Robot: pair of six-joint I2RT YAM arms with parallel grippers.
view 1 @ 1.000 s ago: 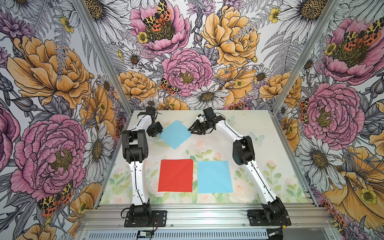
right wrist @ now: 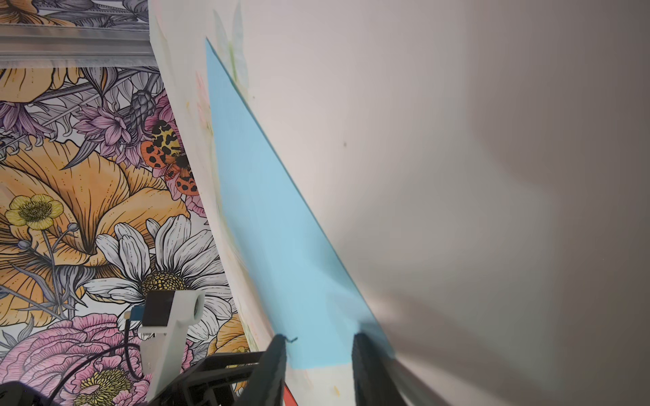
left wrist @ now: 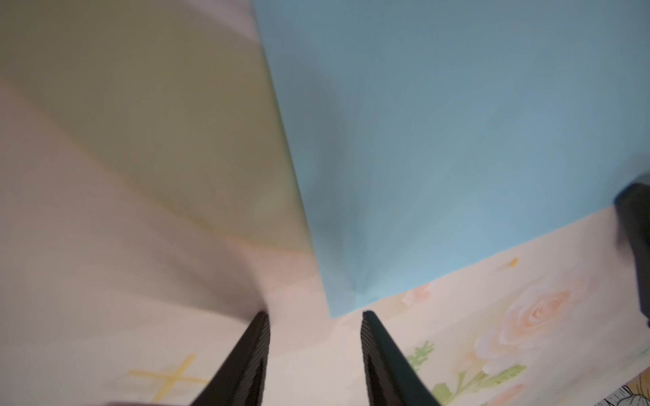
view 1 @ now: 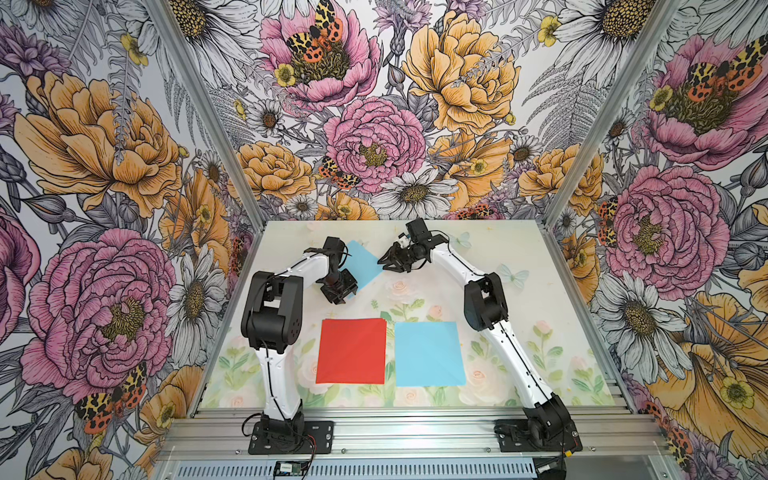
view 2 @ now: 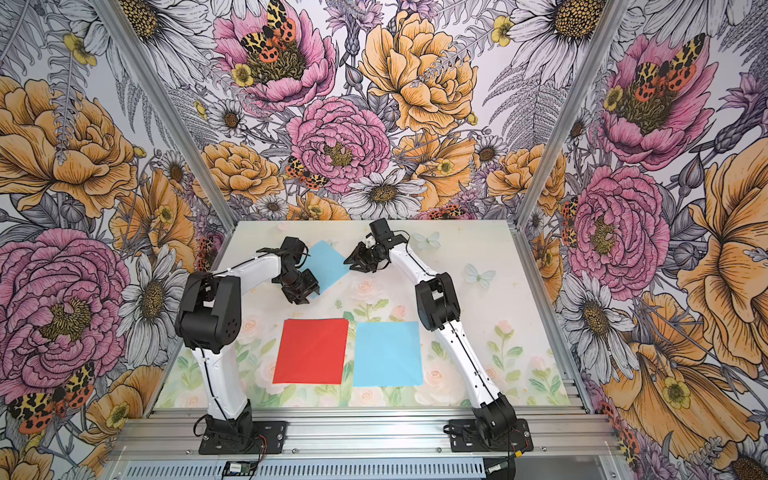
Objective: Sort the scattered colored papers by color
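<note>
A red paper [view 1: 351, 351] and a light blue paper [view 1: 426, 353] lie side by side at the front middle. Farther back, another blue paper [view 1: 361, 262] lies at an angle. My left gripper is open just at a corner of that rear paper, low over the table with nothing seen held. My right gripper is open at the opposite side of the same paper, its fingertips over or at the paper's corner; whether they touch it is unclear.
The floral mat [view 2: 512, 320] is clear at the right and along the front corners. Patterned walls and metal posts enclose the table at the back and sides.
My left gripper has moved toward the front and right, now in front of part of the rear blue paper. My right arm has shifted only slightly; the papers look unmoved.
</note>
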